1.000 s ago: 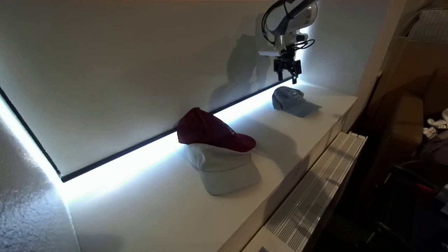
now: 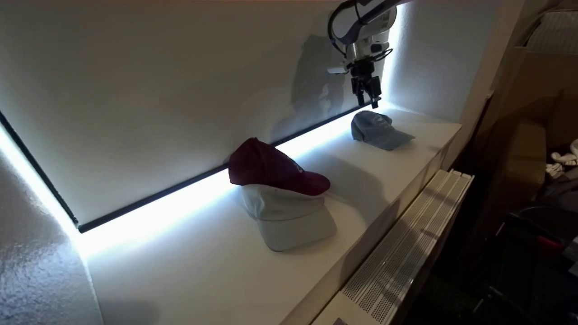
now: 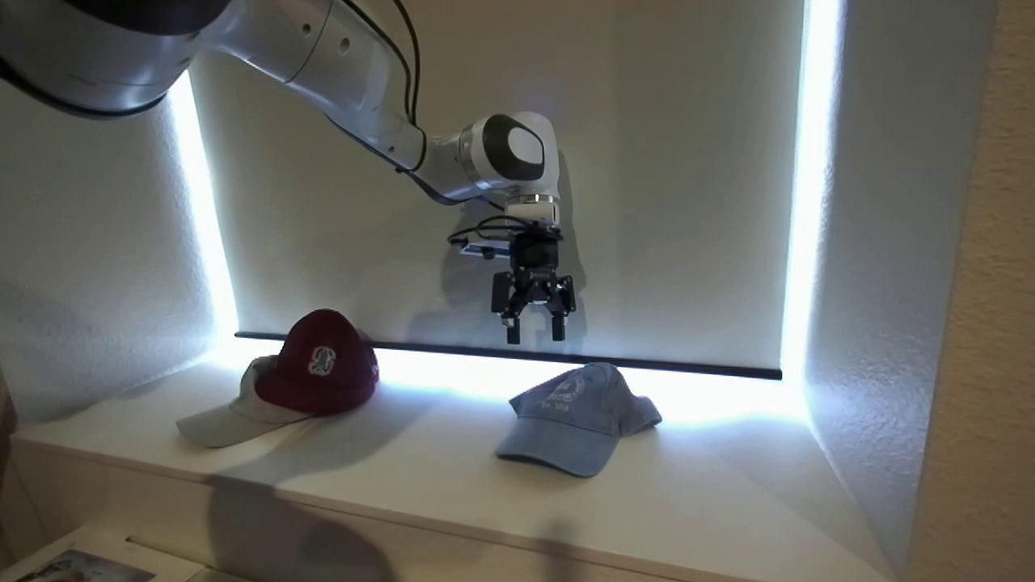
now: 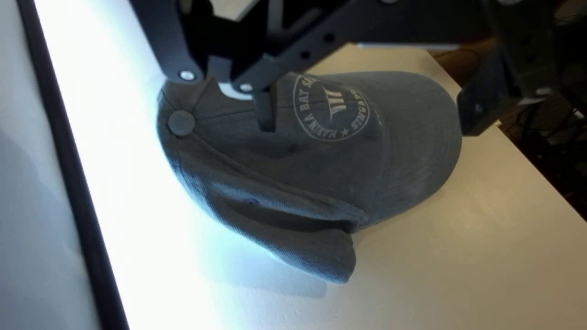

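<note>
A grey-blue cap (image 3: 572, 417) with a round white emblem rests on the white sill, its bill toward the room. My gripper (image 3: 535, 330) hangs above and slightly left of that cap in exterior view 2, its two fingers spread and nothing between them. Seen from the wrist, the cap (image 4: 308, 148) lies beneath the parted fingers, which cover part of its crown and upper edge. Farther along the sill, a maroon cap (image 2: 265, 169) sits tilted on top of a pale grey cap (image 2: 292, 216).
The white sill (image 2: 195, 271) is bare around both groups of caps. Behind it hangs a blind with a dark bottom bar (image 3: 437, 347). A radiator (image 2: 406, 243) runs below the front edge, and side walls close off both ends.
My gripper has shifted slightly toward the blind and turned a little, staying above the grey-blue cap. The caps have not moved.
</note>
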